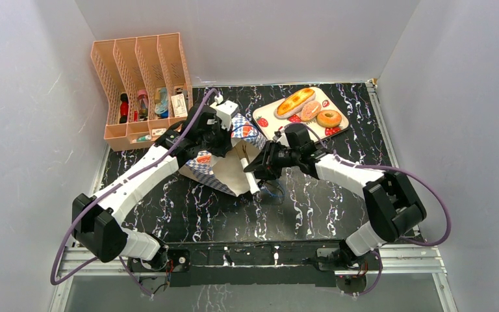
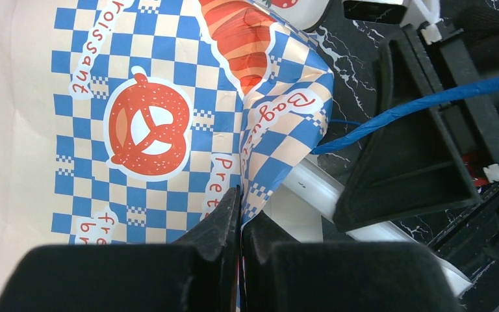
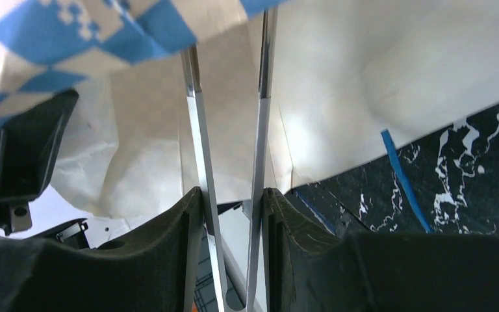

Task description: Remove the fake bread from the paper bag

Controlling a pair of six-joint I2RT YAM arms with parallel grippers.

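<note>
The checked paper bag [image 1: 209,170] [image 2: 149,130] lies on its side, mouth toward the robot. My left gripper is shut on its printed edge, pinching the paper. My right gripper holds long metal tongs reaching into the bag's opening, parted with a narrow gap, tips hidden under a checked fold. Pale paper shows behind them; no bread is clearly visible between them.
A strawberry tray [image 1: 269,110] at the back right holds a baguette [image 1: 295,101], a pink piece [image 1: 310,112] and a donut [image 1: 329,118]. An orange divided organiser [image 1: 114,78] stands back left. Bare marble lies in front.
</note>
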